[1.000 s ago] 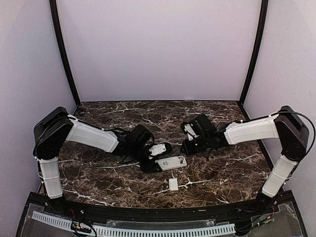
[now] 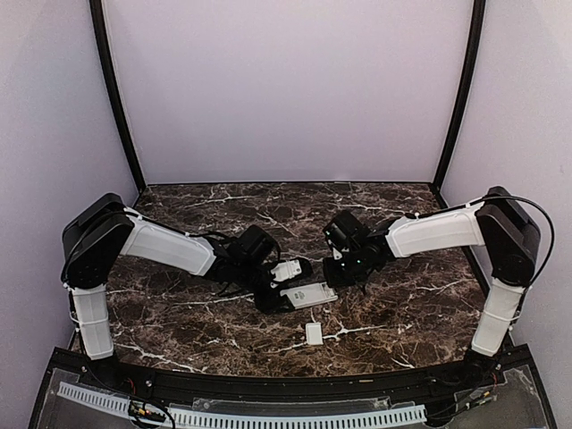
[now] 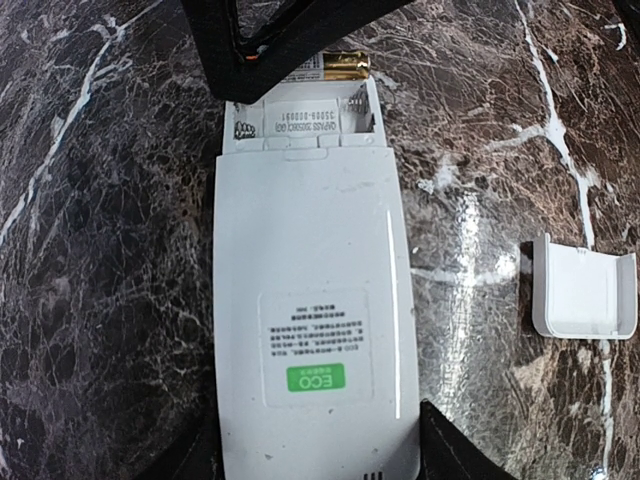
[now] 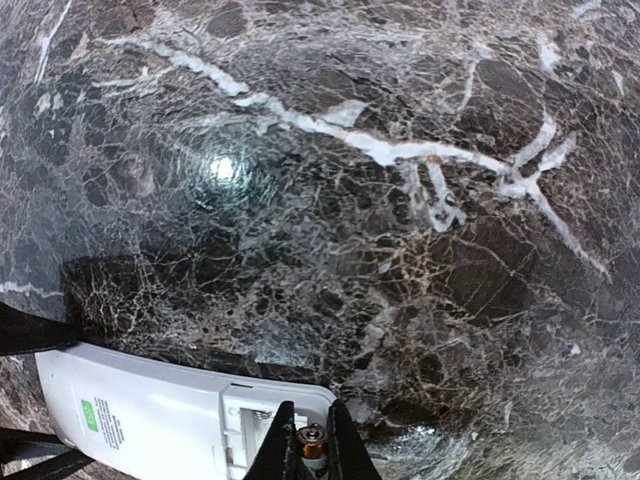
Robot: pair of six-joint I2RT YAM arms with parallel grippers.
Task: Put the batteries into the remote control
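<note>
The white remote control (image 3: 312,230) lies back up, its battery compartment (image 3: 305,115) uncovered and empty, with springs showing. My left gripper (image 2: 284,297) has its fingers (image 3: 450,450) against both sides of the remote's other end. A black and gold battery (image 3: 345,66) is pinched in my right gripper, right at the compartment's outer edge. In the right wrist view the battery shows end-on between the fingers, over the compartment; whether it touches the remote I cannot tell. The white battery cover (image 3: 585,292) lies apart on the table.
The dark marble table (image 2: 214,335) is clear around the remote, apart from the cover (image 2: 314,334) nearer the front edge. Both arms meet closely above the remote, with the right fingers over its compartment end.
My right gripper has moved left and down toward the compartment end of the remote. The left arm, remote and cover have stayed in place.
</note>
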